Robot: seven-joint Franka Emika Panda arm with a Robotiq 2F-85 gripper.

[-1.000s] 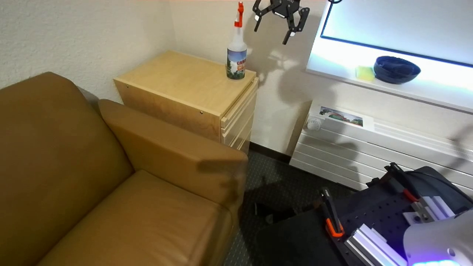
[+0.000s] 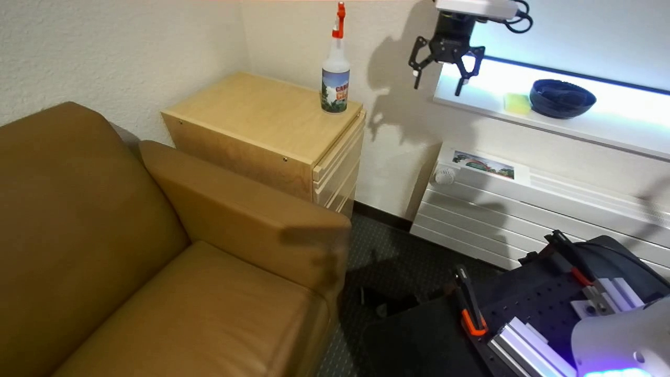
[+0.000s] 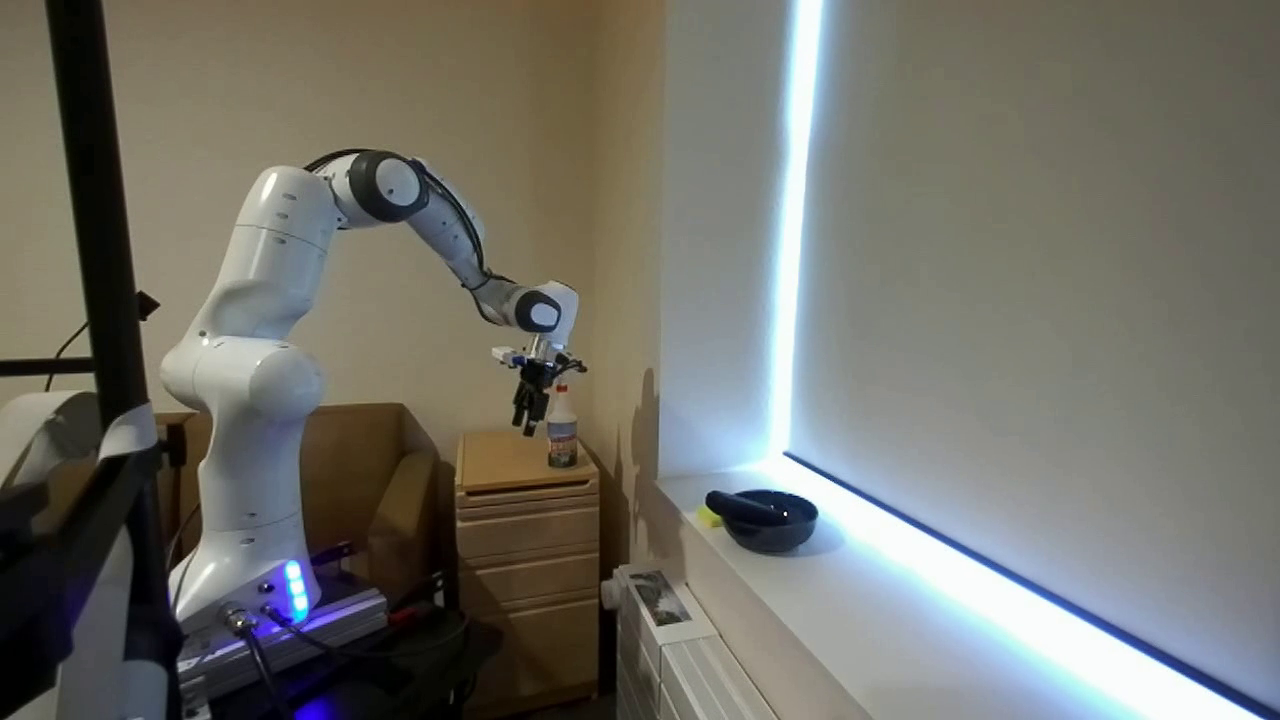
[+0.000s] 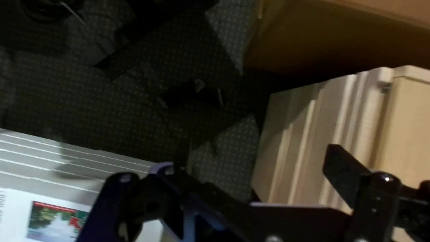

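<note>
My gripper point(image 2: 437, 87) hangs open in the air, its two fingers spread and nothing between them. In exterior view 1 it appears right of the spray bottle point(image 2: 335, 81), which has a red nozzle and stands upright on the wooden cabinet point(image 2: 251, 113). Exterior view 2 has the gripper point(image 3: 525, 426) just left of the bottle point(image 3: 563, 432) in the picture. On the white windowsill point(image 2: 609, 135) sits a dark bowl point(image 2: 560, 99) with a yellow sponge point(image 2: 517, 103) beside it. A dark, rod-like thing point(image 3: 738, 509) rests in the bowl. Below the open fingers, the wrist view looks down at floor and cabinet drawers.
A brown sofa point(image 2: 251, 207) adjoins the cabinet. Under the sill is a white radiator point(image 2: 465, 207) with a picture sheet point(image 2: 483, 164) on top. My base stands on a dark table with clamps point(image 2: 471, 301). Cabinet top left of the bottle is bare.
In exterior view 1 my gripper has moved right and lower in the picture, away from the bottle. It was open before too. Bottle, bowl and sponge have stayed put.
</note>
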